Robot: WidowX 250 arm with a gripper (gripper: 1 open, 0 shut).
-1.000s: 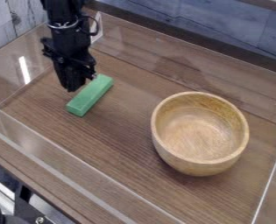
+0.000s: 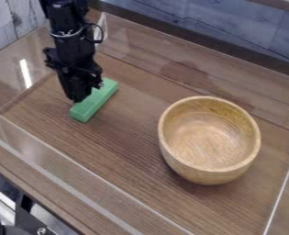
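Note:
My gripper (image 2: 73, 88), black, hangs at the upper left of the camera view over the wooden table, just left of a flat green rectangular block (image 2: 94, 100). Its fingertips are near the block's left side; whether they touch it, or are open or shut, I cannot tell.
A large pale wooden bowl (image 2: 209, 133) sits on the right half of the table (image 2: 134, 184). The middle and front of the table are clear. A dark cable runs at the lower left.
My arm has shifted slightly and its wrist has turned a little; the green block looks nearly unmoved.

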